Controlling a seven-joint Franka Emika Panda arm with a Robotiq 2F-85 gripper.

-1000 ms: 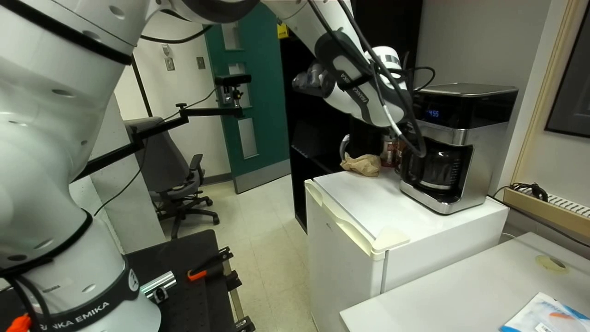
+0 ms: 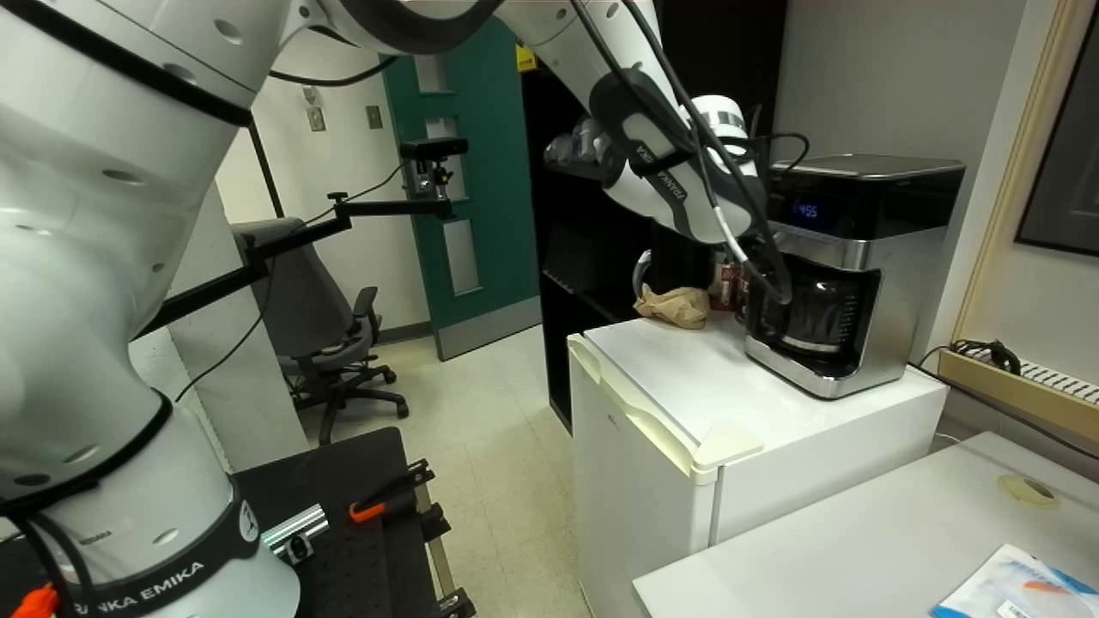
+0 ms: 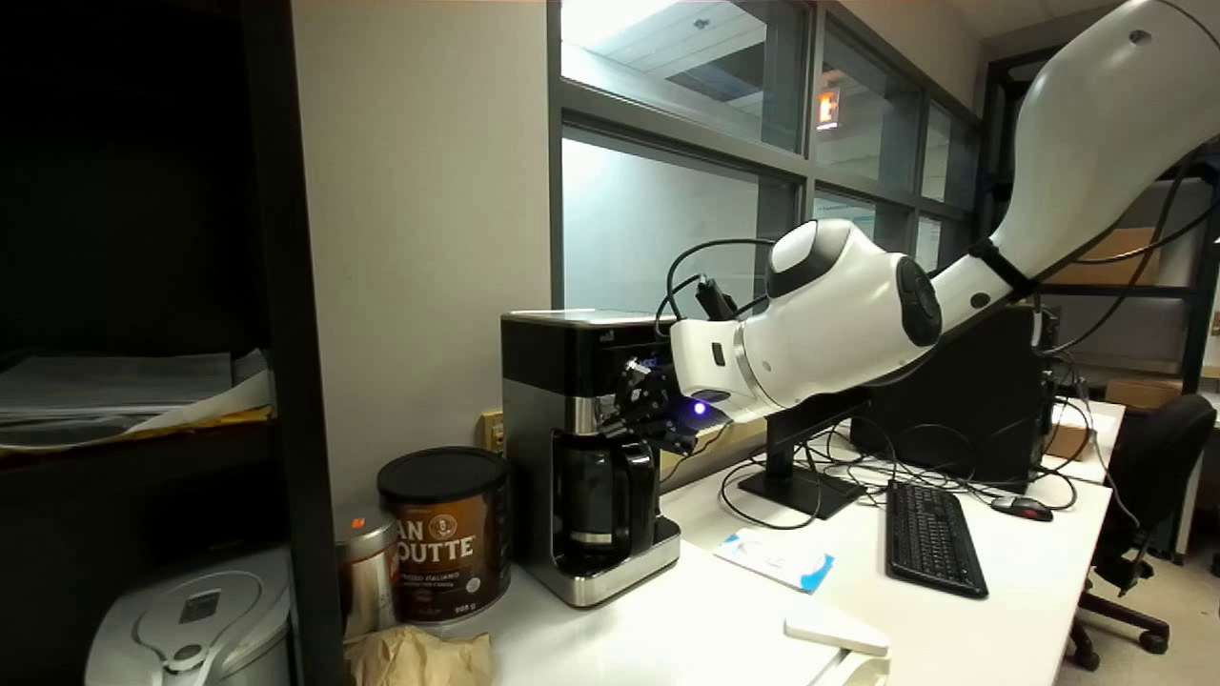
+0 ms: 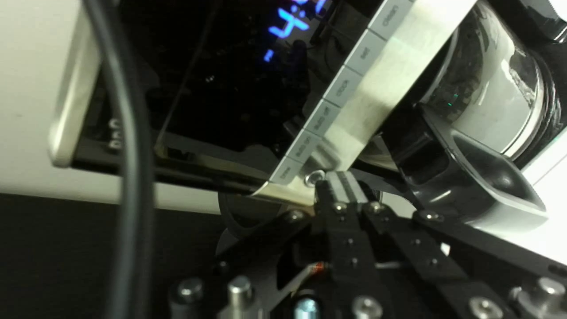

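A silver and black coffee maker [image 2: 907, 278] stands on the white mini fridge, its blue clock display lit. In the wrist view, labelled buttons [image 4: 322, 118] run along its metal strip, with a round silver button [image 4: 314, 178] at the strip's lower end. My gripper is shut with nothing showing between its fingers. Its tips are right beside the round button; whether they touch it I cannot tell. The glass carafe with its black handle [image 4: 467, 170] sits in the machine, close to the gripper. In exterior view 2 the gripper [image 3: 623, 417] meets the machine's front.
Left of the machine in exterior view 2 stand a brown coffee can [image 3: 446, 537], a metal canister [image 3: 366, 577] and a crumpled paper bag [image 3: 417, 657]. The front of the fridge top [image 2: 659, 360] is clear. A cable [image 4: 133, 175] crosses the wrist view.
In exterior view 1, the arm's wrist end has moved slightly lower beside the coffee maker. The coffee maker and the things around it have stayed put.
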